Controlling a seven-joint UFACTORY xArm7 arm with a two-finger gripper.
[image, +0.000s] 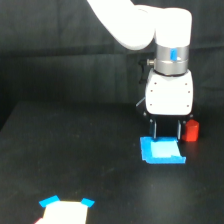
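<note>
The white arm reaches down from the top to my gripper at the right of the camera view. Its dark fingers hang over a pale square with blue tape; whether they hold anything or are shut is unclear. A red block sits just right of the fingers, partly hidden by the gripper.
A cream square with blue tape at its corners lies at the bottom left, cut off by the frame. The dark table is otherwise mostly clear.
</note>
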